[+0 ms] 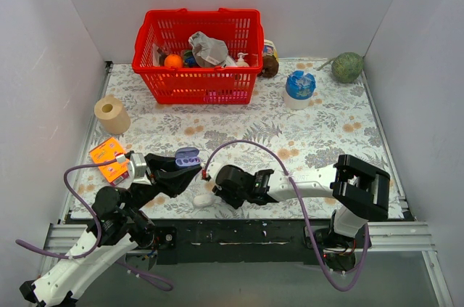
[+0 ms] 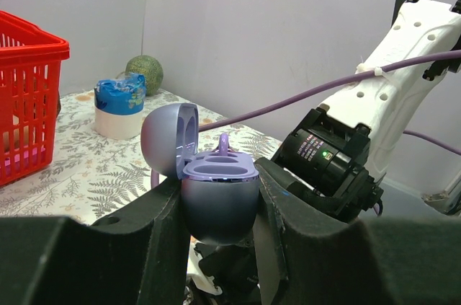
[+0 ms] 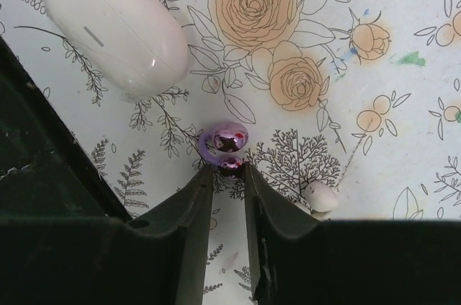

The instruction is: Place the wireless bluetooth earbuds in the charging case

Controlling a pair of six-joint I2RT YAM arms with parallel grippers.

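Note:
The purple charging case (image 2: 220, 204) stands with its lid (image 2: 170, 139) raised, my left gripper shut on it above the table. A purple loop (image 2: 223, 144) sticks up from its tray; what it belongs to is hard to tell. On the patterned table, a glossy purple clip-shaped earbud (image 3: 229, 137) lies at the fingertips of my right gripper. Those fingers are part open, with one end of the earbud at the narrow gap between the tips. In the top view the right arm hides this earbud.
Close to the right gripper lie a pale rounded case (image 3: 119, 24) and a small white piece (image 3: 320, 197), partly behind a finger. A red basket (image 1: 196, 88) fills the back; a paper roll (image 1: 112, 115) and orange box (image 1: 109, 158) stand left. The table's right half is mostly clear.

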